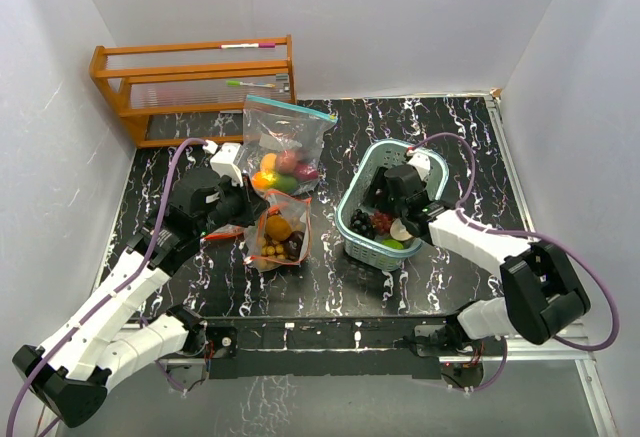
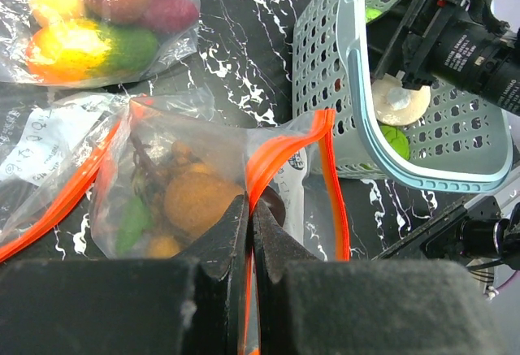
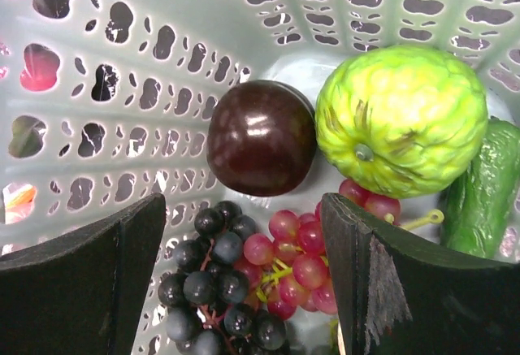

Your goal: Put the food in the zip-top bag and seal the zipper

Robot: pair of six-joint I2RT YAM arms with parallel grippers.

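Note:
An orange-edged zip bag (image 2: 195, 184) stands part open with an orange fruit and smaller food inside. My left gripper is shut on its orange zipper rim (image 2: 280, 150). Down inside the pale green basket (image 1: 348, 225), my right gripper points at the food with its fingers apart and nothing between them. Ahead of those fingers lie a dark plum-like fruit (image 3: 262, 137), a green-yellow squash (image 3: 402, 119), red grapes (image 3: 296, 257) and black grapes (image 3: 215, 282). A green cucumber (image 3: 481, 192) rests at the right in the right wrist view.
Behind the orange-edged bag lies a blue-topped bag (image 1: 302, 122) filled with several fruits. A wooden rack (image 1: 125, 107) stands at the back left. Dark marble table (image 1: 335, 287) is bare between the bag and the basket.

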